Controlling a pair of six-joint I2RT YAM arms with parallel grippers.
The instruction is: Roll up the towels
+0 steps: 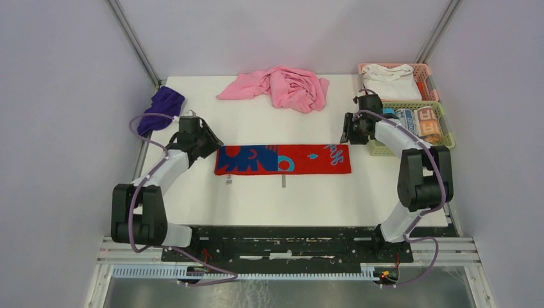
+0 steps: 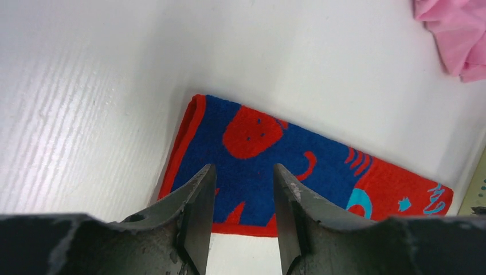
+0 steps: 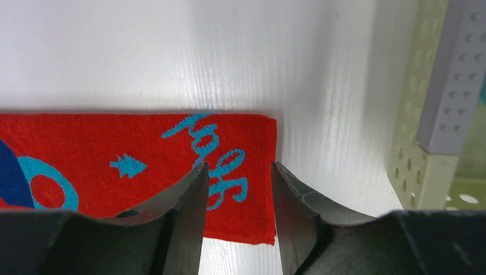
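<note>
A red and blue patterned towel (image 1: 301,159) lies folded into a long strip across the middle of the table, seen also in the left wrist view (image 2: 321,172) and right wrist view (image 3: 103,149). My left gripper (image 1: 213,142) is over its left end, fingers apart with nothing between them in the left wrist view (image 2: 243,167). My right gripper (image 1: 348,137) hangs by the towel's right end, standing open and empty over its lettering (image 3: 240,169).
A pink cloth (image 1: 289,90) lies at the back, a purple cloth (image 1: 165,102) at the back left. At right stand a green basket (image 1: 446,140) with rolled towels and a pink basket (image 1: 430,70) with white cloth. The table front is clear.
</note>
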